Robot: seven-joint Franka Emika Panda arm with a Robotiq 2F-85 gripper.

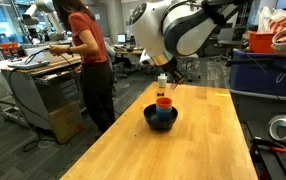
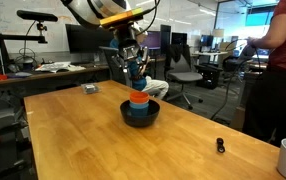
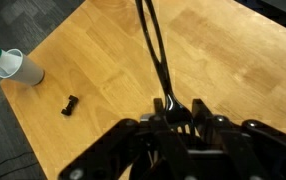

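In the wrist view, a long, thin dark object (image 3: 154, 42) runs up from between the fingertips of my gripper, which is shut on it. It is a black fork. A black bowl (image 1: 161, 121) stands on the table, holding a red cup (image 1: 164, 103) with blue just beneath it. The same bowl (image 2: 140, 118) and cup (image 2: 138, 98) show in the second exterior view. There the white arm (image 2: 108, 12) reaches in above and behind the bowl; its fingertips are hard to make out.
A white container (image 3: 21, 67) with a teal item in it stands near the table's edge, beside a small black object (image 3: 70, 104). The wooden table (image 1: 133, 155) is largely bare around the bowl. A person in red (image 1: 88, 45) is beyond the table.
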